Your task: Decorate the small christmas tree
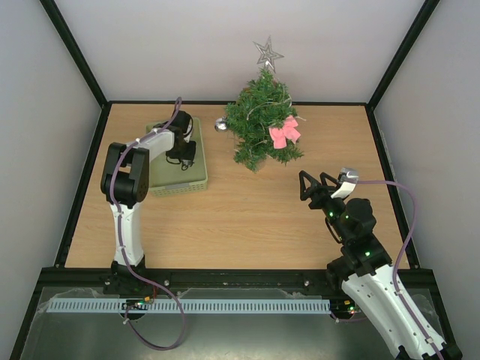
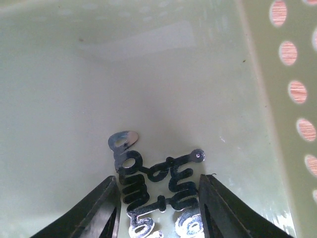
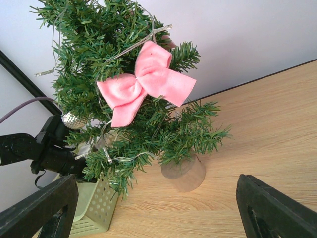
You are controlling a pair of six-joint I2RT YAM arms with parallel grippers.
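Observation:
The small Christmas tree (image 1: 255, 120) stands at the back with a silver star (image 1: 268, 54) on top, a pink bow (image 1: 285, 133) and a silver ball (image 1: 220, 124) at its left. My left gripper is low inside the green basket (image 1: 180, 185), its fingers either side of a dark, shiny flat ornament (image 2: 133, 194) on the basket floor; the gripper is part open, and whether it grips is unclear. My right gripper stands open and empty, in front of the tree at the right.
The middle and front of the wooden table (image 1: 240, 225) are clear. Walls bound the workspace at the back and both sides.

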